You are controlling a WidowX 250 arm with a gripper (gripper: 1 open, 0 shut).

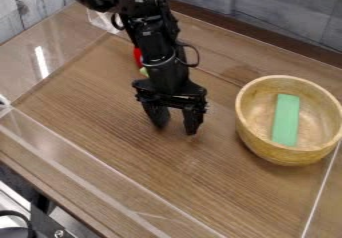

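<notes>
The black robot arm reaches down from the top left to the middle of the wooden table [94, 152], where its gripper [174, 117] hangs low over the bare top, its fingers apart. A tan bowl [254, 108] stands to the right of the gripper, with a green rectangular block [285, 120] lying inside it. A small red object [138, 56] is partly hidden behind the arm.
A small yellowish item behind the arm is mostly hidden. A clear object [104, 18] sits at the back left edge. The front and left of the table are clear.
</notes>
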